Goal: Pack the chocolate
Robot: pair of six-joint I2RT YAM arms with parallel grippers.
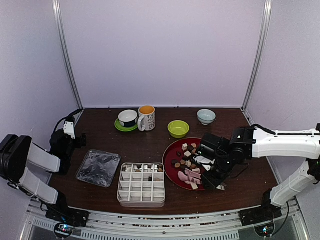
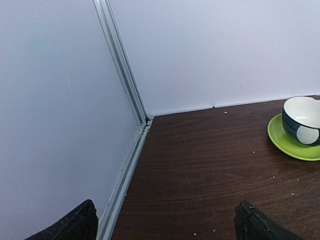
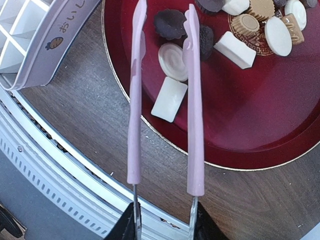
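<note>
My right gripper, part open with long pink fingers, is over the front-left of the red plate [image 3: 255, 115]. Between or just under its fingers lie a dark chocolate [image 3: 167, 22], a white round piece [image 3: 171, 60] and a white rectangular piece [image 3: 168, 100]; none is clearly gripped. More brown, dark and white chocolates lie farther back on the plate. The divided box [image 1: 141, 195] stands left of the plate, some rear compartments filled. My left gripper is open and empty at the table's left side.
A clear lid [image 1: 97, 169] lies left of the box. At the back are a cup [image 1: 127, 115] on a green saucer, a mug [image 1: 149, 120], a green bowl [image 1: 178, 129] and a pale bowl [image 1: 206, 116].
</note>
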